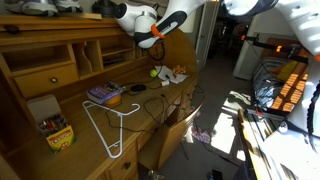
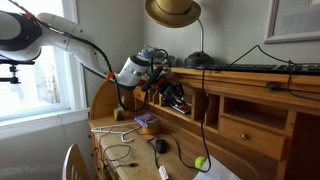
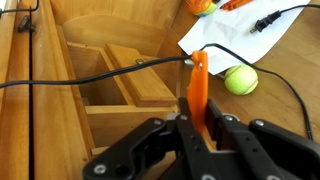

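Note:
An orange, slender object [image 3: 198, 88], perhaps a marker or pen, stands up between the black fingers of my gripper, which is shut on it. Its lower end is hidden by the fingers. In exterior view 1 the gripper [image 1: 148, 42] hangs at the far end of the desk, in front of the shelf; what it holds is too small to make out there. Exterior view 2 shows the gripper [image 2: 172, 95] close to the desk's cubbies.
A black cable [image 3: 110, 74] crosses the wrist view near the orange object. Beyond lie a green tennis ball [image 3: 240, 80] and white paper [image 3: 235, 38]. A white hanger [image 1: 112, 128], a purple item [image 1: 104, 91] and a crayon box [image 1: 57, 132] rest on the desk.

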